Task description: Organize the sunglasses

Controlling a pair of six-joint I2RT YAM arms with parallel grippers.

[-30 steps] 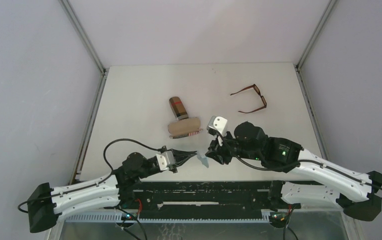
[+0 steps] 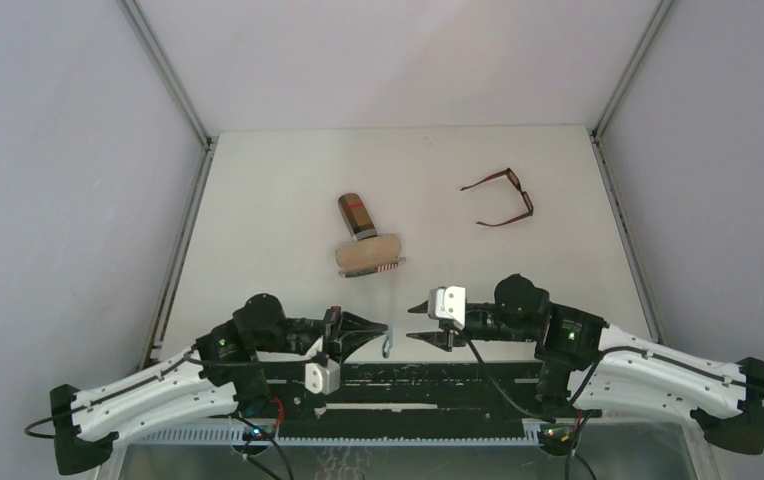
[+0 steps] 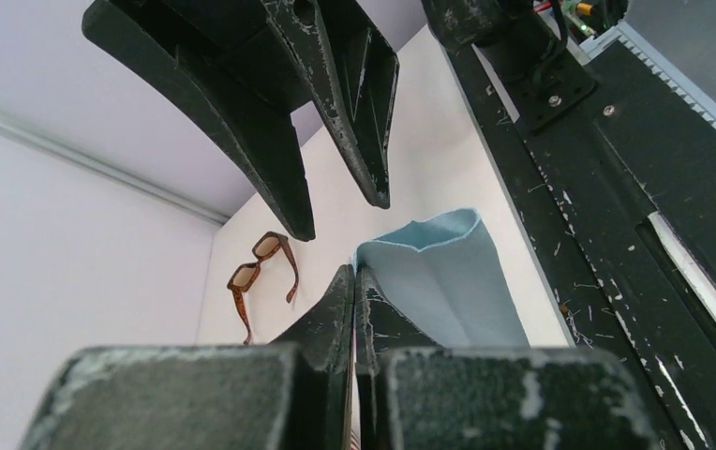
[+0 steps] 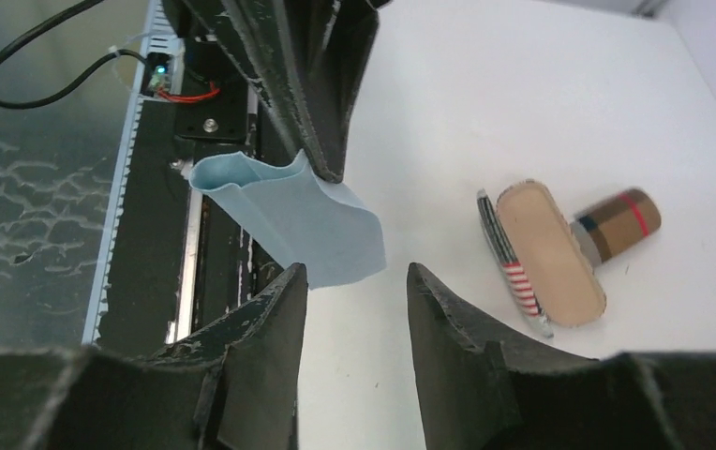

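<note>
A light blue cloth hangs from my left gripper (image 2: 384, 330), whose fingers are shut on its folded edge; it also shows creased in the right wrist view (image 4: 307, 220). My right gripper (image 2: 413, 323) stands open just to the right of the cloth, facing it, with nothing between its fingers. Brown tortoiseshell sunglasses (image 2: 525, 202) lie with temples unfolded at the back right of the table. An open beige glasses case (image 2: 368, 252) with a striped edge lies mid-table, with a plaid cylindrical case (image 2: 356, 214) behind it.
Walls surround the white table (image 2: 258, 180) at the back and sides. The left and right back areas around the objects are bare. A black rail strip runs along the front edge below both arms.
My left gripper has turned over with the cloth, which now hangs narrower from above. My right gripper has moved down toward the front and turned level, drawing back slightly from its earlier place.
</note>
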